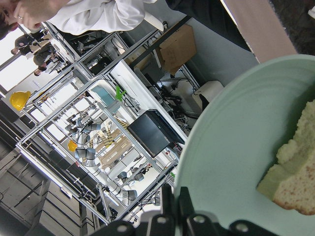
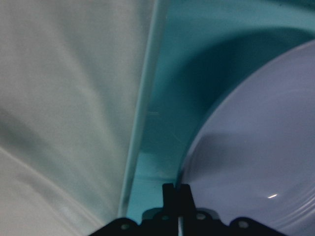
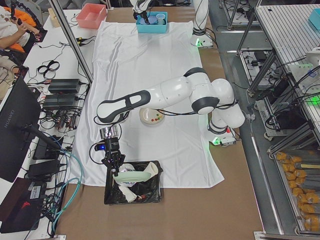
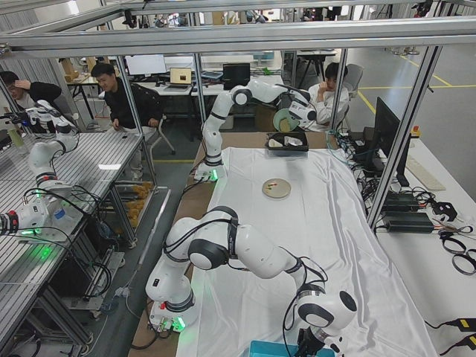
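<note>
My left gripper [image 3: 115, 168] is shut on the rim of a pale green plate [image 1: 221, 147], tilted over the black lined bin [image 3: 150, 195]; a piece of bread or sponge [image 1: 290, 187] lies on it. At the far end my right gripper is shut at the rim of a lavender plate [image 2: 256, 137] inside the blue box [image 3: 152, 28].
A round dish [image 3: 151, 116] with small coloured pieces lies mid-table on the white cloth [image 4: 312, 208]. White items lie in the bin. A pink box [image 3: 91, 15] stands on the side table. The cloth is otherwise clear.
</note>
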